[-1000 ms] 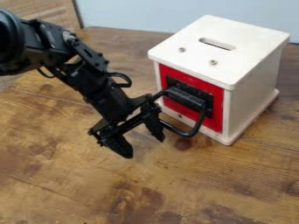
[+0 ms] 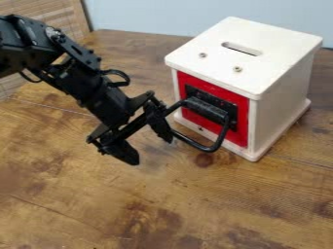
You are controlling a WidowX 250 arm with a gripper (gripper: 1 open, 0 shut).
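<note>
A white wooden box (image 2: pixel 267 68) with a slot and two screws on top stands at the right. Its front has a red panel (image 2: pixel 201 86) with a black fitting and a black U-shaped handle (image 2: pixel 208 144) that sticks out low toward the arm. My black gripper (image 2: pixel 143 140) hangs open just left of the handle, fingers pointing down, with nothing seen between them. Whether it touches the handle is unclear.
The wooden table (image 2: pixel 156 209) is clear in front. A lighter woven or wooden board (image 2: pixel 39 107) lies at the back left, and a pale wall is behind.
My gripper and arm have shifted left and slightly up, a little away from the box. The box looks unchanged.
</note>
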